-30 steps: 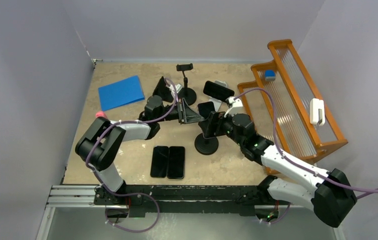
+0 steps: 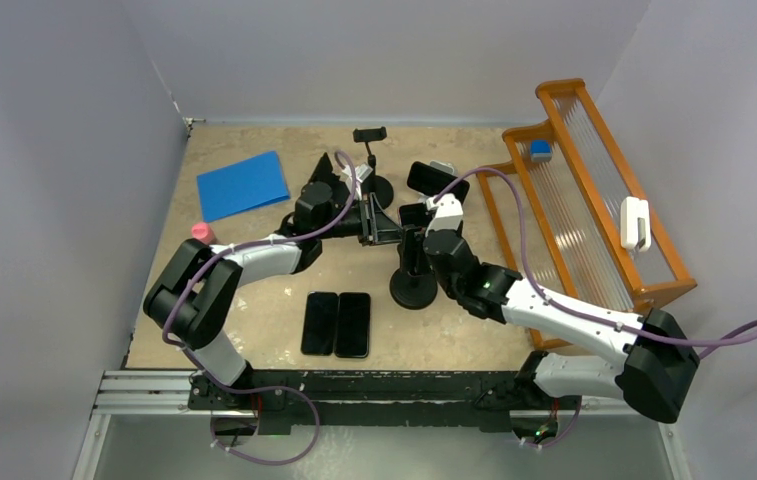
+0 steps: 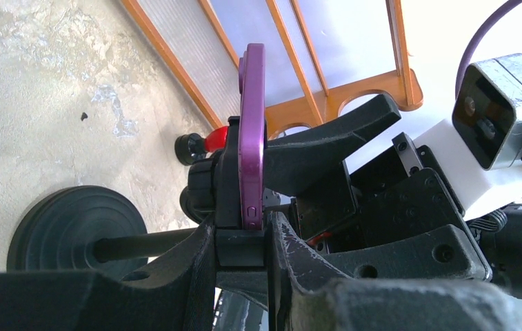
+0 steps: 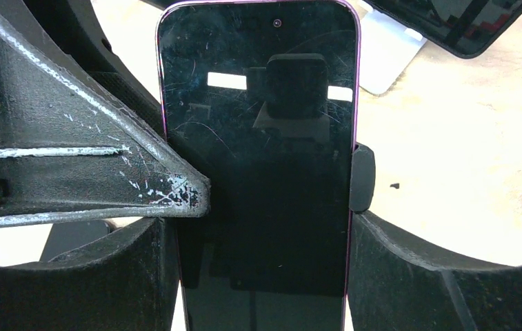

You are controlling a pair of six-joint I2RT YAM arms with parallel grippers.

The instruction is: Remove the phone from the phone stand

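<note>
The phone is upright on the phone stand; in the left wrist view I see its purple edge [image 3: 251, 138] above the stand's black clamp [image 3: 240, 248]. The stand's round base [image 2: 414, 290] rests on the table. My left gripper has a finger on either side of the clamp, with one finger in front of the screen in the right wrist view. My right gripper straddles the phone's dark screen [image 4: 265, 262], fingers [image 4: 423, 276] at both long edges. Whether either is gripping firmly cannot be told. From above, the arms partly hide the phone.
Two phones [image 2: 353, 325] lie flat near the front edge. Behind are another stand [image 2: 370, 135] and a tilted phone [image 2: 438, 180]. A blue folder [image 2: 242, 187] lies left; a wooden rack [image 2: 584, 200] stands right. The front right of the table is mostly clear.
My right gripper has moved left and in over the phone, its arm shifting left. My left arm has barely moved.
</note>
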